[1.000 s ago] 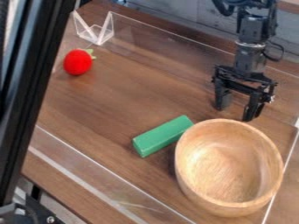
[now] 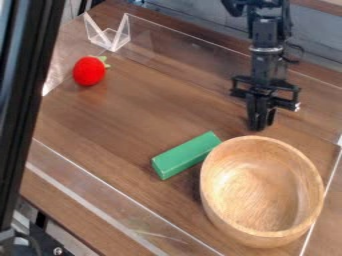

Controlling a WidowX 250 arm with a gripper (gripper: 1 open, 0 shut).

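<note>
The black gripper [image 2: 259,118] is low over the wooden surface at the right, behind a large wooden bowl [image 2: 261,198]. Its fingers are drawn together, and nothing shows between them. In front of it and to the left, a green block [image 2: 186,155] lies beside the bowl's left side. A red tomato-like object [image 2: 90,71] with a green stem sits at the back left.
A clear angular stand [image 2: 108,32] is at the far left corner, near a back wall [image 2: 187,22]. Transparent strips edge the wooden table [image 2: 147,110]. A black frame runs down the left. The middle of the surface is clear.
The gripper's fingers have gone from spread apart to closed together, with a slight shift of the wrist. The bowl, block and red object are unmoved.
</note>
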